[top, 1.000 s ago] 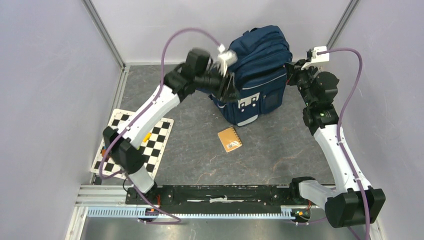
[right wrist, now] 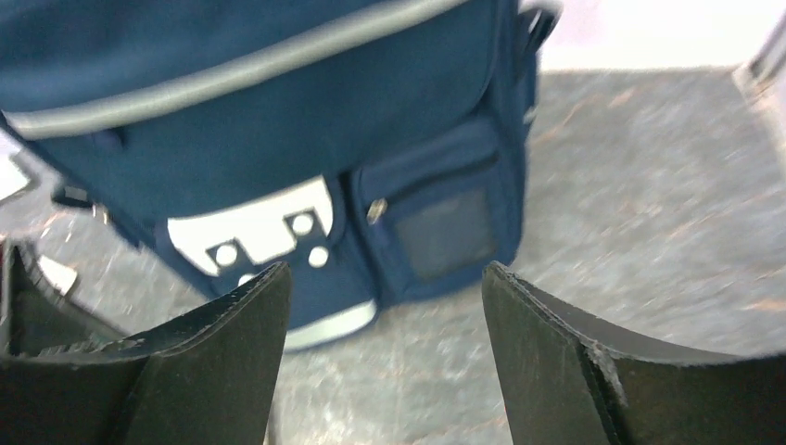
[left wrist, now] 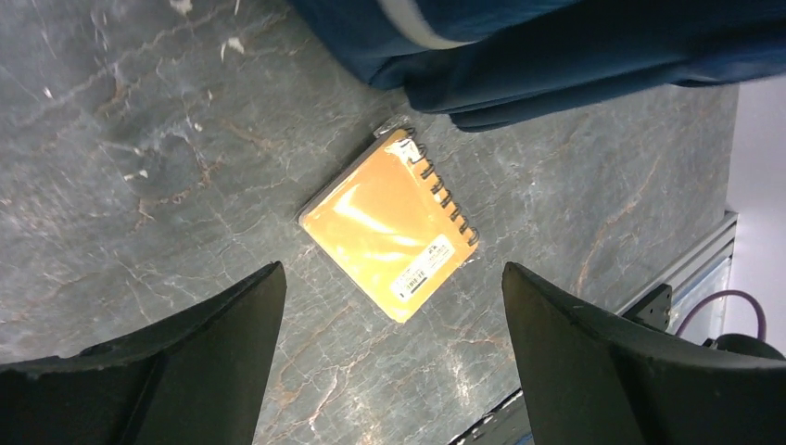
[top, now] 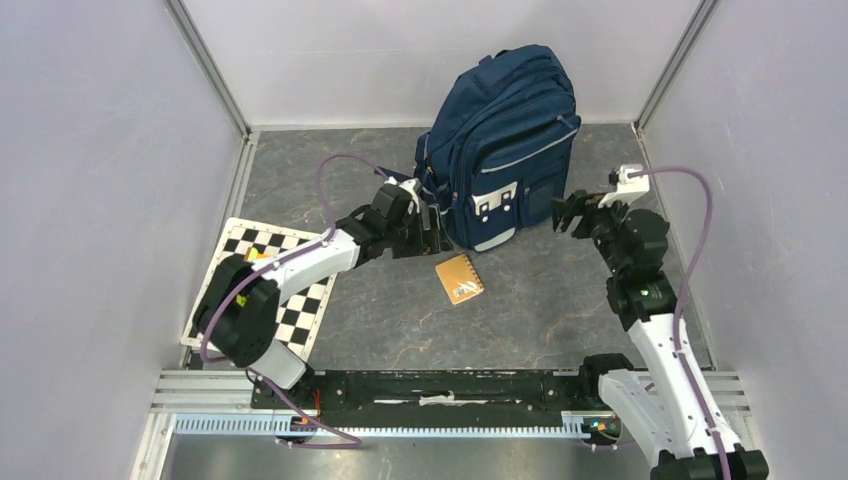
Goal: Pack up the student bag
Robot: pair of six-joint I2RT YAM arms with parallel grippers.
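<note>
A dark blue backpack [top: 505,150] leans against the back wall, its front pockets facing forward; I cannot tell whether its main compartment is open. On the floor before it lies a small tan spiral notebook [top: 459,279], which shows whole in the left wrist view [left wrist: 385,227]. My left gripper [top: 432,238] is open just behind and left of the notebook, with nothing held. To the right of the bag, my right gripper [top: 565,215] stands open and empty. Its wrist view shows the pockets of the backpack [right wrist: 436,222] beyond the fingers.
A black-and-white checkered board [top: 305,315] lies at the left, partly covered by the left arm, with a small yellow item [top: 258,254] on it. Walls close in the sides and back. The front middle of the grey floor [top: 520,320] is clear.
My left gripper has come down and left from in front of the backpack toward the notebook. The right gripper has left the bag's upper right side and moved lower. The bag shifted slightly left.
</note>
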